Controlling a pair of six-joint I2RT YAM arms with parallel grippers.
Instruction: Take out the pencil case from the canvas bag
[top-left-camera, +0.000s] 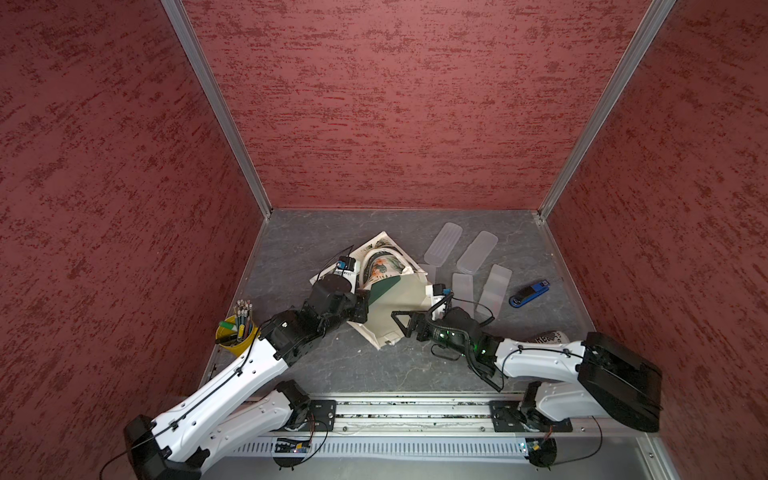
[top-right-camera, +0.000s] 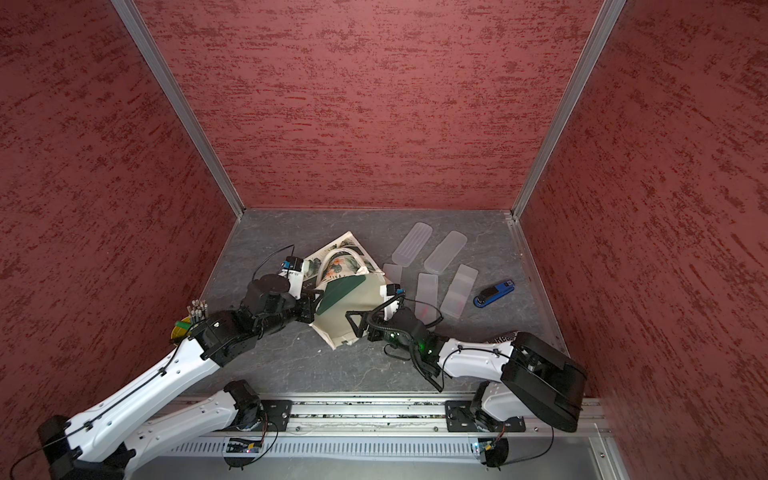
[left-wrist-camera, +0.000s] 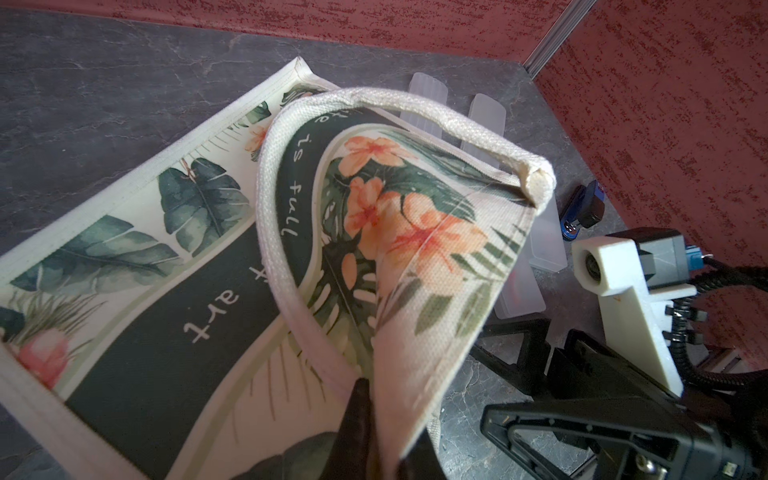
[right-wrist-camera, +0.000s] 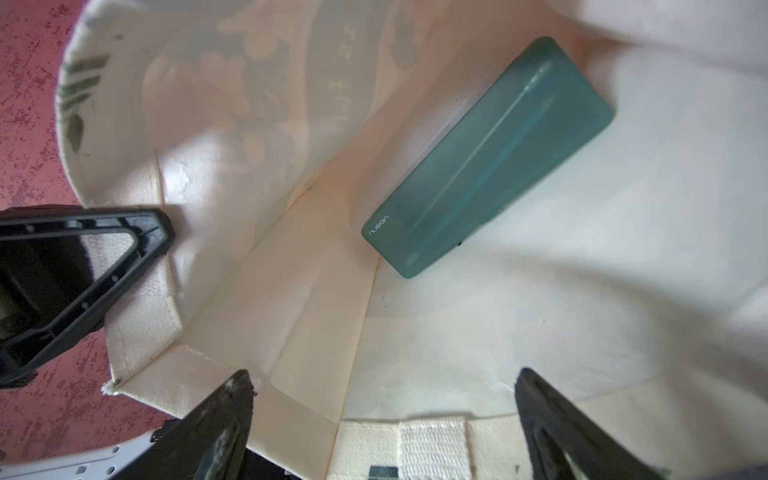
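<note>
The canvas bag (top-left-camera: 388, 308) lies open on the table, printed with leaves and flowers. My left gripper is shut on its cream upper edge, beside the rope handle (left-wrist-camera: 280, 240), lifting that edge so the inside faces my right arm. Inside, the teal pencil case (right-wrist-camera: 488, 160), marked "nusign", lies along the fold in the right wrist view. My right gripper stands open at the bag's mouth, its fingers short of the case with nothing between them.
Several translucent plastic boxes (top-left-camera: 477, 249) lie right of the bag, with a blue tool (top-left-camera: 529, 293) farther right. A yellow pen cup (top-left-camera: 236, 340) stands at the left. The back left of the table is clear.
</note>
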